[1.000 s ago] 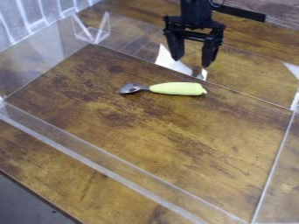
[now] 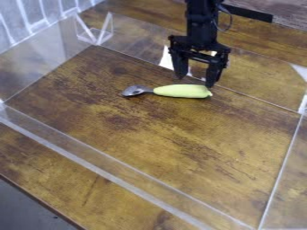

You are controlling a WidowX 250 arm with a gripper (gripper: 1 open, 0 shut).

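Observation:
A pale yellow-green, elongated object [image 2: 181, 92], like a corn cob or handle, lies on the wooden surface in the upper middle of the view. A metal spoon head [image 2: 135, 92] points left from its left end. Just above the yellow-green piece hangs my black gripper [image 2: 198, 72], fingers pointing down and spread apart, with nothing visible between them. Whether the fingertips touch anything below is hard to tell.
Clear plastic walls [image 2: 72, 147] border the wooden work area [image 2: 144, 153] on several sides. The middle and front of the area are bare. A white slatted rail [image 2: 27, 20] stands at the far left corner.
My gripper has come down and slightly toward the viewer, closer over the yellow-green piece. The spoon and that piece lie where they were.

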